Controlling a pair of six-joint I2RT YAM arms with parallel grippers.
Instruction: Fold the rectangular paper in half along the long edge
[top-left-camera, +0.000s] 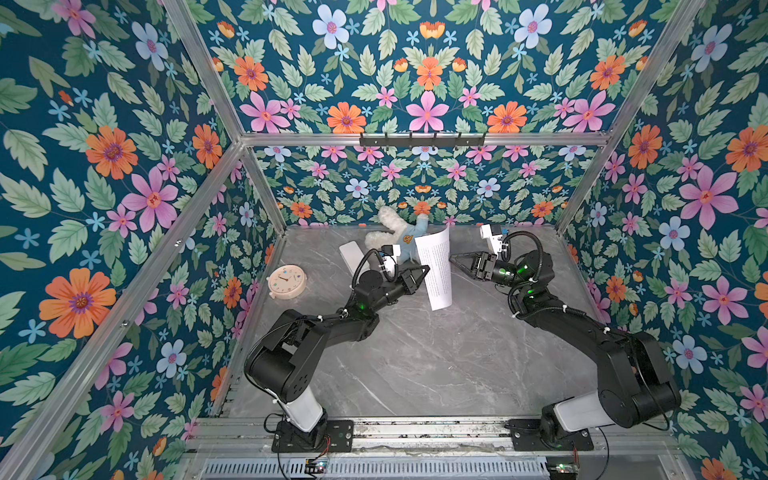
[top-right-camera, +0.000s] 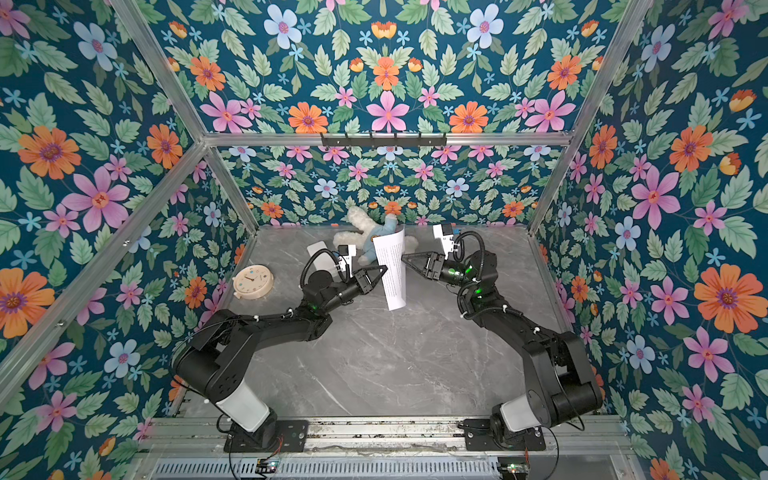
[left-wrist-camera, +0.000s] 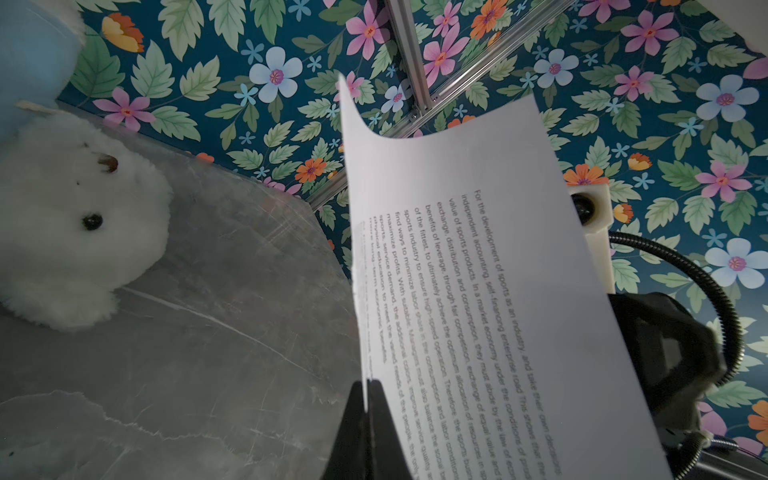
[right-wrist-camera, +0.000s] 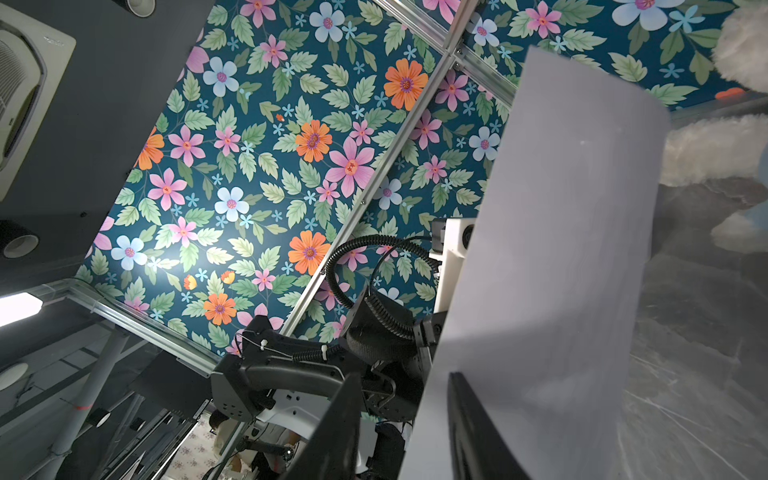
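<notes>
The printed paper (top-left-camera: 433, 272) stands bent upward between my two grippers, its far half curving over in a narrow strip. My left gripper is shut on the paper's left edge, as the left wrist view shows. My right gripper is at the raised right side of the paper (right-wrist-camera: 544, 264), its fingers apart with the sheet's edge at them; whether it touches the sheet I cannot tell.
A plush toy (top-left-camera: 412, 236) lies behind the paper. A pale flat object (top-right-camera: 323, 253) is left of it, and a round clock (top-left-camera: 286, 280) stands at the left. The front of the table is clear.
</notes>
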